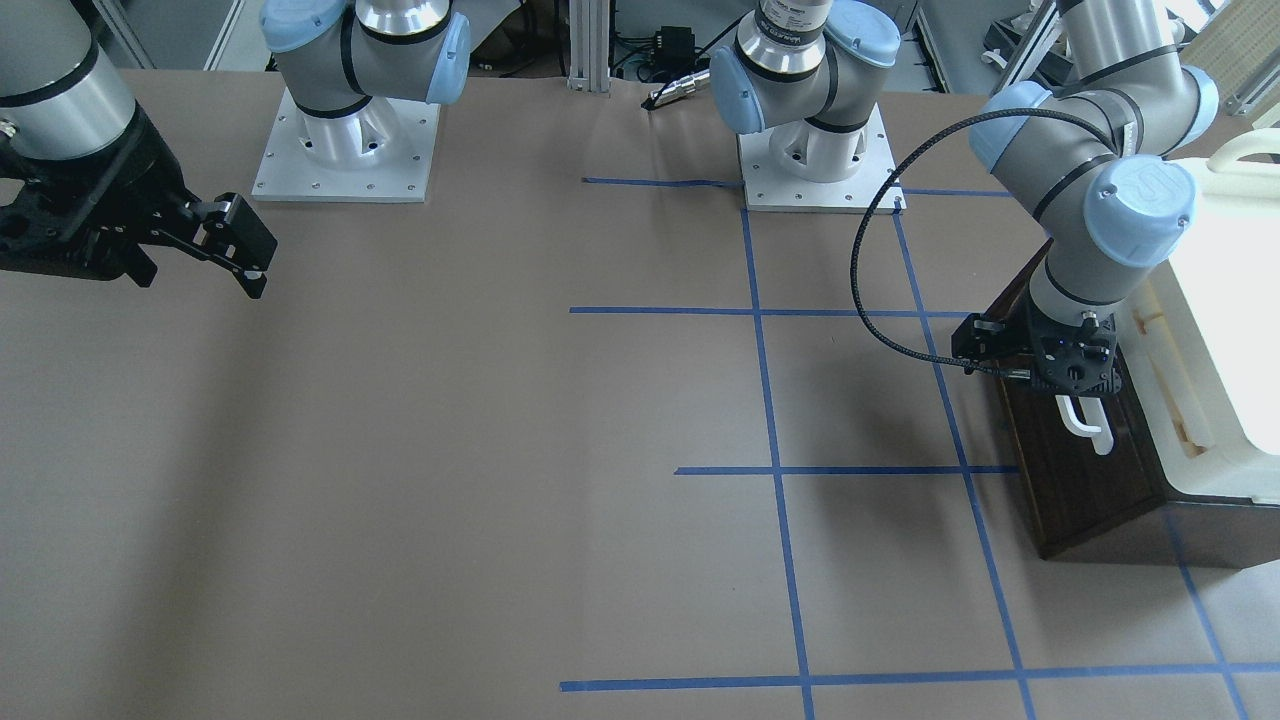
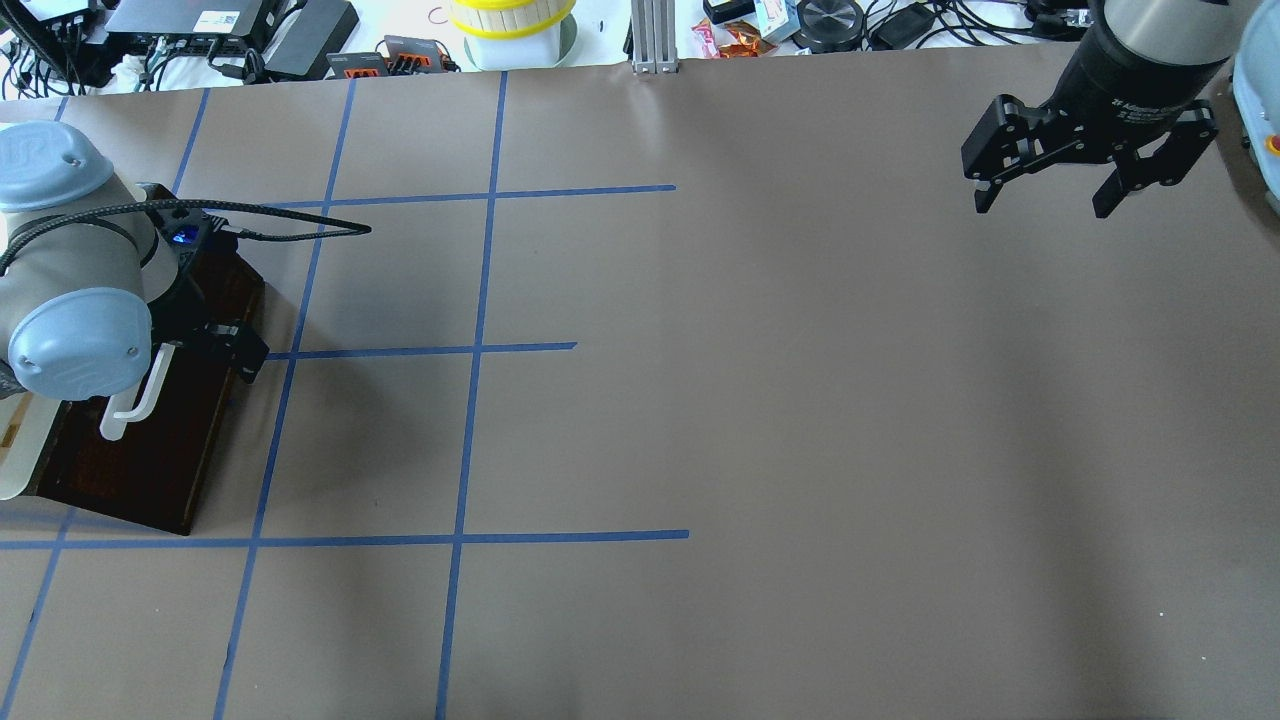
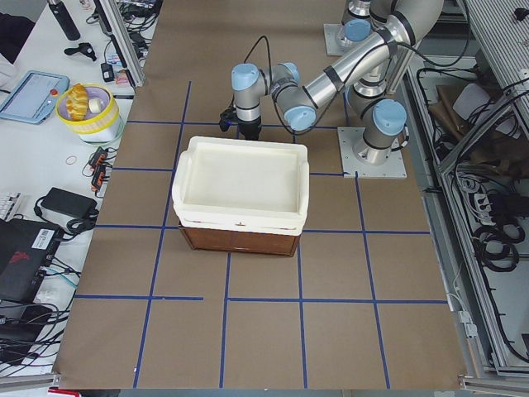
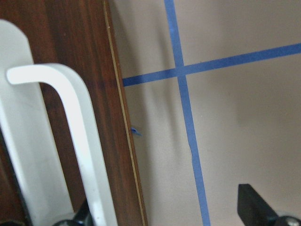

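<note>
A dark wooden box (image 1: pixel 1080 504) with a white inner bin (image 3: pixel 240 186) carries a white handle (image 4: pixel 89 150) on its dark face. My black gripper (image 1: pixel 1038 354) hangs right at that handle, with the hose looping over it. In the wrist view the handle fills the left, one black fingertip (image 4: pixel 251 207) shows at lower right, and another dark part is mostly hidden behind the handle at the bottom, so the fingers look apart. Whether the handle is touched cannot be told.
A second black gripper (image 2: pixel 1092 144) hangs at the opposite side. Other white arms (image 1: pixel 816 120) stand at the back. The taped floor (image 1: pixel 660 396) between is clear.
</note>
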